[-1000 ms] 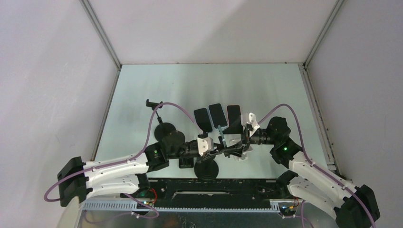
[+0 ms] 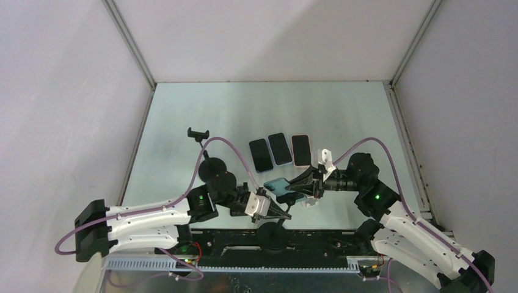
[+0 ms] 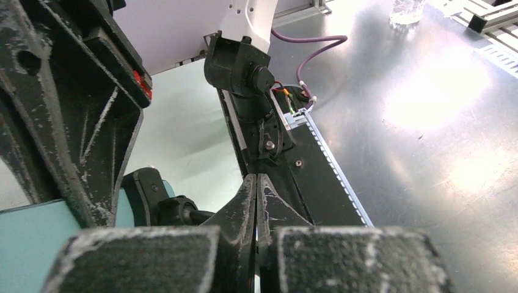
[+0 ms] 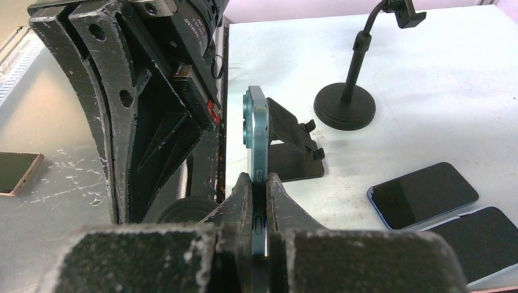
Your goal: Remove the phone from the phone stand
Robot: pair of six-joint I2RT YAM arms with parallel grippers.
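Note:
My right gripper (image 2: 289, 187) is shut on the teal phone (image 2: 277, 185), which appears edge-on between its fingers in the right wrist view. At the phone's back in the left wrist view is the black head of the phone stand (image 3: 146, 196); whether they touch I cannot tell. The stand's round base (image 2: 272, 237) is at the table's front edge. My left gripper is shut, fingertips together with nothing between them. The stand's neck (image 3: 201, 217) is outside them, beside the left finger, its lower part hidden.
Three phones, including a black one (image 2: 261, 155), lie behind the grippers. Another stand (image 2: 212, 169) is at the left, and a small folding stand (image 4: 295, 160) is nearby. The far table is bare.
The phone has turned. The left gripper has gone from open around the stand's neck to shut beside it. Its fingers missed the neck as they closed and caught nothing.

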